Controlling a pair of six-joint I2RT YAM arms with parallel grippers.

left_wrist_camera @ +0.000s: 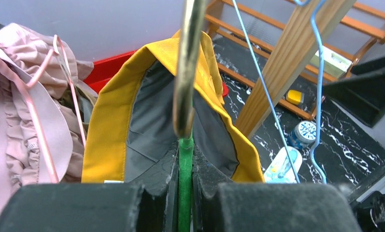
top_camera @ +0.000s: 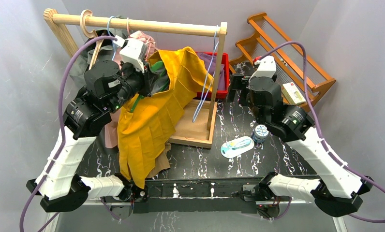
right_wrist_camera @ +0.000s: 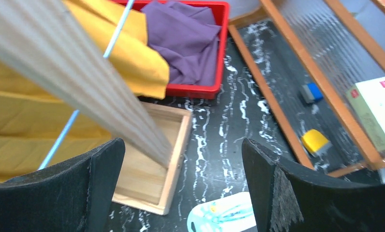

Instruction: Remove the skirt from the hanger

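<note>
My left gripper is shut on the neck of the green hanger (left_wrist_camera: 185, 150), whose metal hook (left_wrist_camera: 185, 96) rises free of the rail. The yellow skirt (top_camera: 154, 128) still hangs from this hanger, in front of the rack. Its waistband (left_wrist_camera: 114, 121) gapes and shows a grey lining (left_wrist_camera: 154, 111). In the top view, part of the green hanger (top_camera: 138, 102) shows at the waistband. My right gripper stands open with nothing between its fingers, right of the rack post and apart from the skirt.
The wooden rack's rail (top_camera: 171, 27) carries other hangers and clothes at left. A blue hanger (top_camera: 210, 77) hangs beside the right post (top_camera: 218, 72). Behind stands a red bin (right_wrist_camera: 221, 53) with purple cloth. A wooden shelf (top_camera: 287, 53) leans at right; a jar and a small oval tray lie on the dark counter (top_camera: 229, 169) in front.
</note>
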